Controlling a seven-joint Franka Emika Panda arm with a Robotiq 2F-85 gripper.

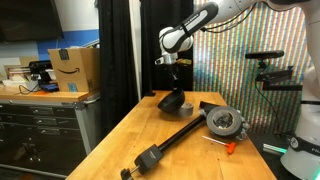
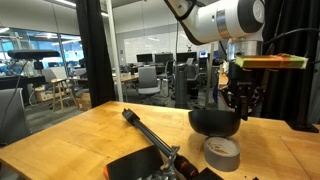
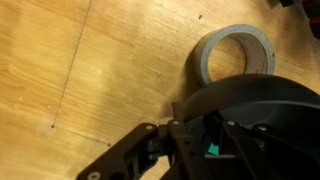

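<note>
A black bowl stands on the wooden table near its far end, tilted in exterior view 1. In exterior view 2 the same bowl is behind a silver tape roll. My gripper is open, low at the bowl's right side in that view. Seen from the wrist, the bowl fills the lower right, partly covered by the gripper's dark parts, with something green inside it. The tape roll lies flat beside the bowl. Whether the fingers touch the rim is hard to tell.
A long black bar lies across the table, with a round grey object near its far end. An orange-red item is close to the right edge. The left corner of the wooden table is clear in exterior view 2.
</note>
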